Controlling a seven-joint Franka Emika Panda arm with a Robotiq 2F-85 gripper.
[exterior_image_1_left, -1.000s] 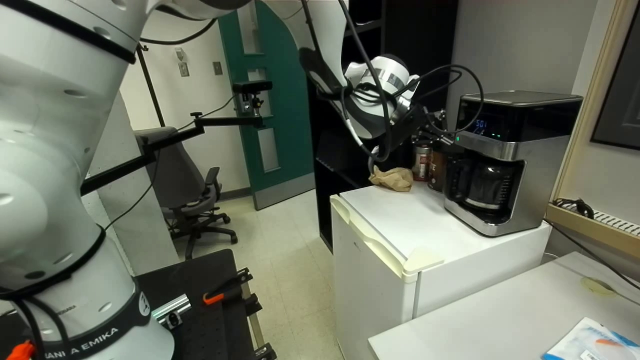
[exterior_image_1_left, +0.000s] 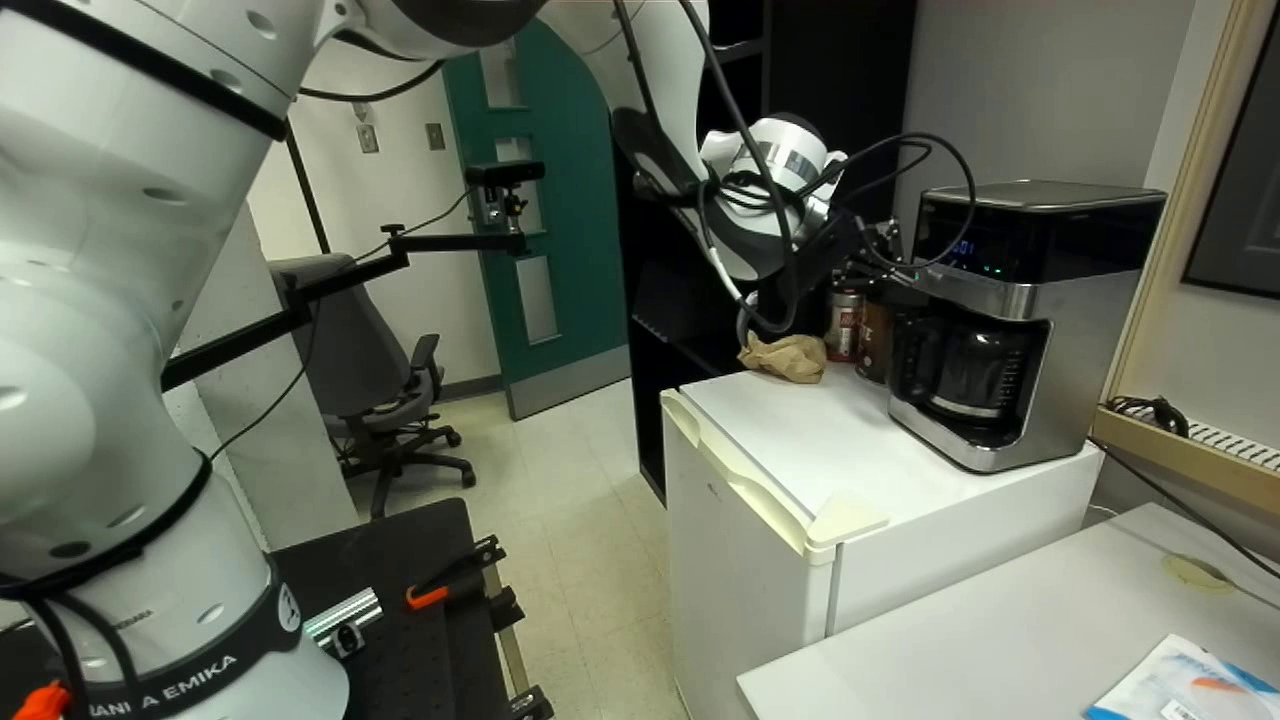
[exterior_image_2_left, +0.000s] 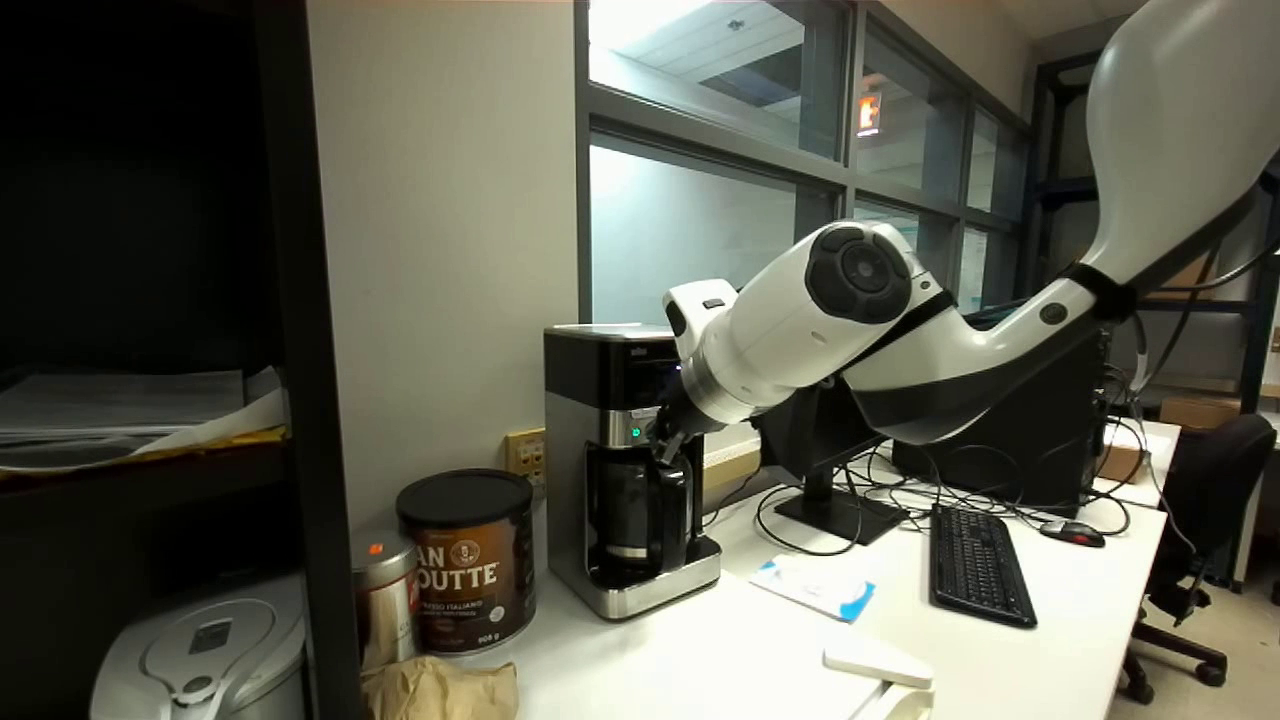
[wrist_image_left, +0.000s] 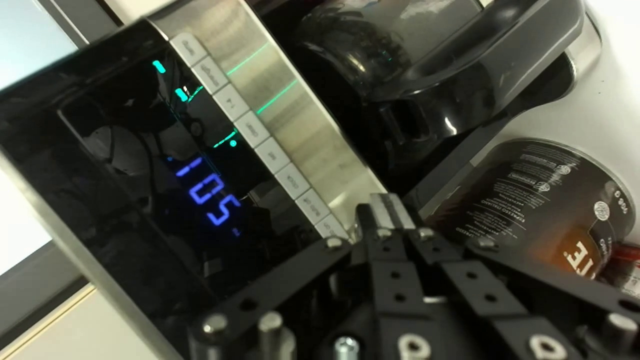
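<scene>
The coffee maker (exterior_image_1_left: 1041, 270) is black and brushed steel, with a lit blue display (wrist_image_left: 208, 192) reading 5:01, upside down in the wrist view. A row of silver buttons (wrist_image_left: 264, 141) runs along the lower edge of its panel. My gripper is shut, with nothing visible between its fingers. Its fingertips (wrist_image_left: 381, 207) are right by the last button (wrist_image_left: 331, 228) of the row; whether they touch it I cannot tell. From the side, the gripper (exterior_image_2_left: 668, 446) is at the machine's front, just above the handle of the glass carafe (exterior_image_2_left: 630, 510).
A brown coffee can (exterior_image_2_left: 468, 564), a metal canister (exterior_image_2_left: 386, 594) and a crumpled paper bag (exterior_image_1_left: 786, 358) stand beside the machine on the white fridge (exterior_image_1_left: 780, 426). A dark shelf (exterior_image_1_left: 672, 300) rises behind the arm. The fridge top's front part is clear.
The arm has moved a little to the right in exterior view 1, closer to the coffee maker.
</scene>
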